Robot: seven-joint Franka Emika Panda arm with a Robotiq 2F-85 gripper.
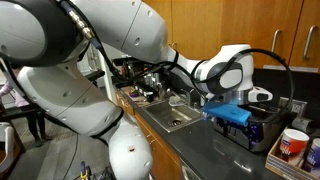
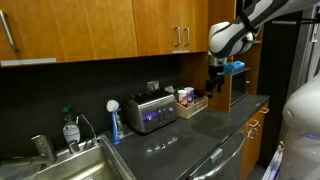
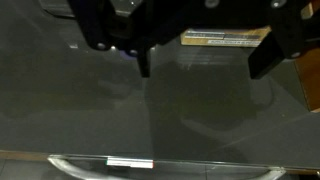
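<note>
In the wrist view my gripper is open, its dark fingers spread wide with only bare countertop showing between them. The second exterior view has the gripper (image 2: pixel 213 84) pointing down, raised above the right part of the dark countertop (image 2: pixel 180 150). No object hangs from it there. The first exterior view shows the white arm with a blue part (image 1: pixel 227 113) near its end; the fingers are hard to make out against the dark background.
A wooden box (image 2: pixel 194 106) with cups and packets stands against the back wall, beside a silver toaster (image 2: pixel 151 112). A red-and-white cup (image 1: pixel 292 145) is in that box. The sink (image 2: pixel 80 165) lies left. Front counter is clear.
</note>
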